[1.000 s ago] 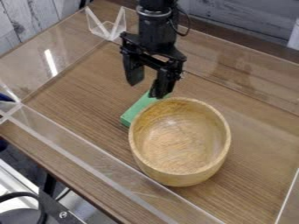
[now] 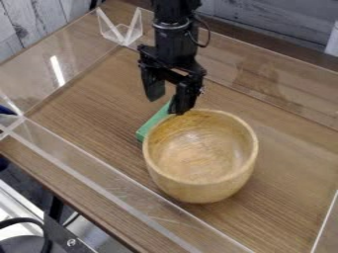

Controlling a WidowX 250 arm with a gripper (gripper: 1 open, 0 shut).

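My black gripper [image 2: 169,91] hangs over the middle of the wooden table, open, its two fingers spread apart. Just below it a green object [image 2: 154,123] lies on the table, partly covered from view by the rim of a large tan bowl [image 2: 199,158] in the lower middle. The bowl looks empty. Whether anything touches the fingertips is hard to tell.
The table [image 2: 73,109] is clear to the left and right. A clear plastic item [image 2: 121,28] stands at the back left. Transparent strips run along the left and lower-left edge, and a black cable [image 2: 27,225] lies at the bottom left.
The arm and gripper have shifted slightly and look narrower from this view. The green object looks nearly unchanged, but the bowl has shifted slightly toward the back left.
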